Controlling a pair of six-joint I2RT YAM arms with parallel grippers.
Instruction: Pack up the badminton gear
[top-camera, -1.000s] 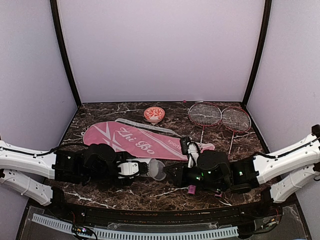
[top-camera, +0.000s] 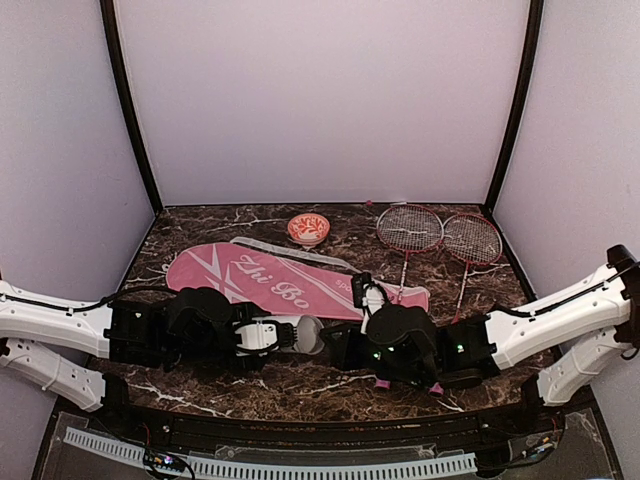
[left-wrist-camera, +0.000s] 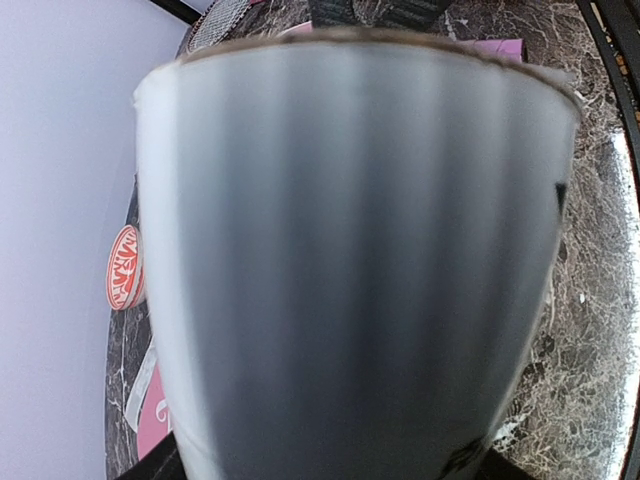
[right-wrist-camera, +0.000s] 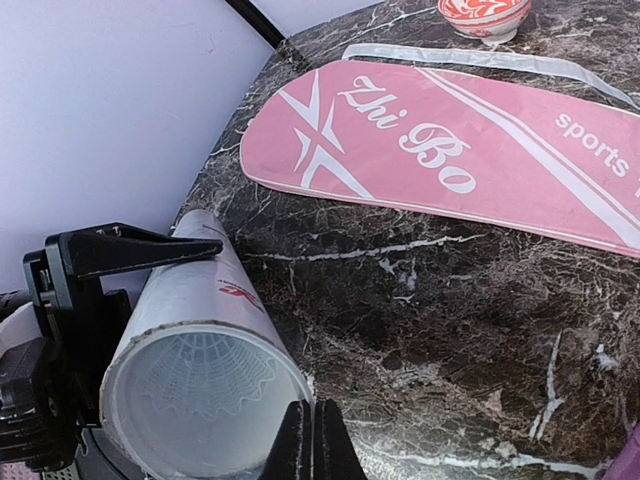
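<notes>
A white shuttlecock tube is held by my left gripper, one black finger lying along its side. The tube's mouth faces my right gripper, and a netted white skirt, apparently of a shuttlecock, shows inside. My right gripper is shut with nothing visible between its fingers, tips beside the tube's rim; whether they touch cannot be told. The tube's wall fills most of the left wrist view. Behind the arms lies the pink racket bag. Two rackets rest at the right rear.
An orange and white bowl stands behind the bag. Dark marbled table is bare in front of the bag. Purple racket handle ends show below the right arm. Walls close in the table at the back and sides.
My right gripper has moved left, nearer to the tube's mouth. The left arm and the tube look unmoved, as do the bag, rackets and bowl.
</notes>
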